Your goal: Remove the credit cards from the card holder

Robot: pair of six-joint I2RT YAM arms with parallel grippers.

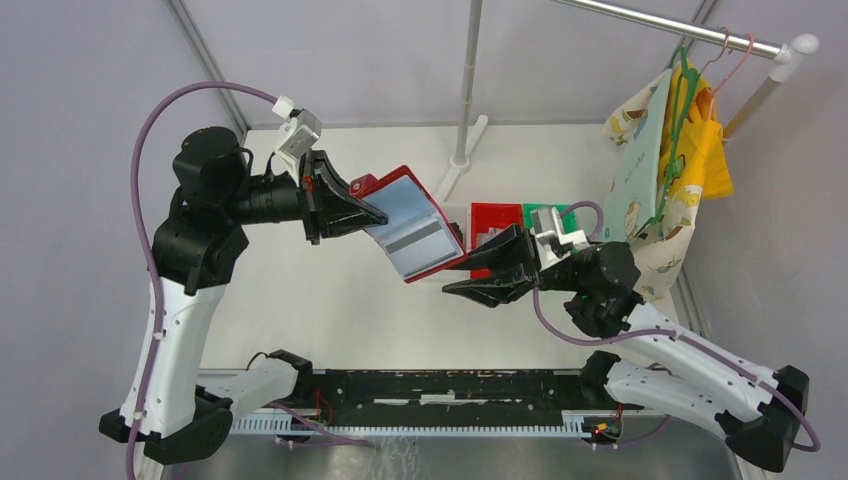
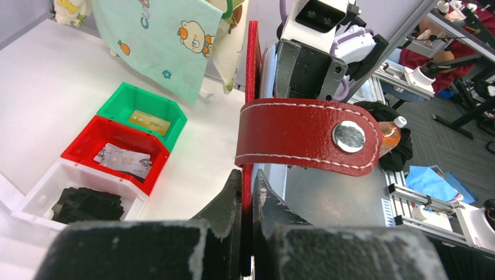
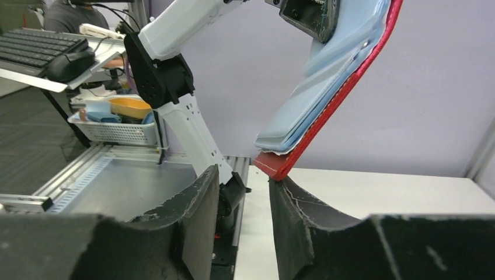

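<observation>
The red card holder (image 1: 412,228), with light blue plastic sleeves facing up in the top view, is held in my left gripper (image 1: 368,215), which is shut on it. Its red strap with a silver snap (image 2: 309,134) crosses the left wrist view. My right gripper (image 1: 460,275) stands part open at the holder's lower right, nothing seen between its fingers. In the right wrist view the holder's corner (image 3: 274,163) is just above the fingertips. Whether cards sit in the sleeves I cannot tell.
A white tray (image 2: 38,207) with black items, a red tray (image 2: 76,154) with cards and a green tray (image 2: 175,119) with a gold card stand on the table. Clothes (image 1: 650,170) hang from a rail at the right. The table's left side is clear.
</observation>
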